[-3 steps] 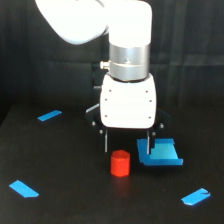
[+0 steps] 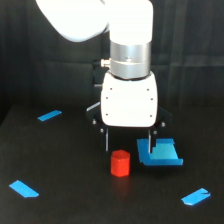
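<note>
A small red block (image 2: 120, 163) rests on the dark table. To its right, and slightly farther back, lies a shallow blue tray (image 2: 172, 160) whose left part is partly covered by my gripper. My gripper (image 2: 129, 145) points down from the white hand, its two dark fingers spread apart on either side. It is open, with nothing visible between the fingers. In this view the red block appears just below the gap, left of its middle. The gripper's height above the table and its distance from the block are hard to judge.
Strips of blue tape mark the table at the far left (image 2: 50, 115), the near left (image 2: 24, 188) and the near right (image 2: 196, 197). The dark surface between them is otherwise clear. A black backdrop fills the rear.
The arm and hand have shifted very slightly to the right. The red block and the blue tray have stayed in place, and the gripper is still open.
</note>
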